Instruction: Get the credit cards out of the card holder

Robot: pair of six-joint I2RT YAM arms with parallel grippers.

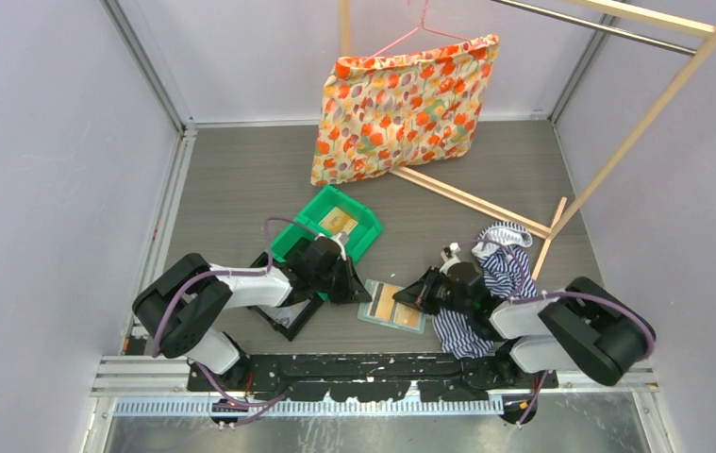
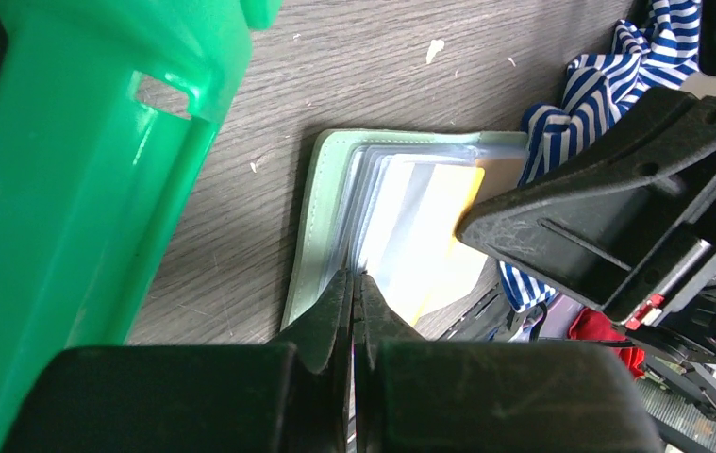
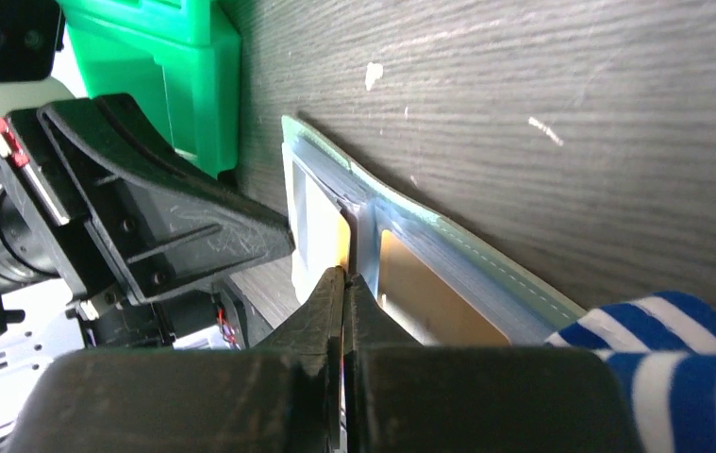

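Note:
The pale green card holder (image 1: 391, 321) lies open on the table, slightly askew. Clear sleeves inside it hold cards, and a yellow card edge (image 2: 467, 203) shows in the left wrist view. At the holder's left side my left gripper is shut, its tips against the clear sleeve edges; whether a thin sleeve is pinched there is hidden. My right gripper is also shut, fingertips together at the yellow-edged card (image 3: 342, 241), with nothing visible between them. A tan card (image 3: 434, 288) sits in the sleeve to the right of those tips.
A green box (image 1: 370, 224) with a tan piece inside stands behind my left arm, close to the holder. A black tray (image 1: 283, 316) is partly under that arm. Striped cloth (image 1: 456, 332) lies right of the holder. The table's middle behind the holder is clear.

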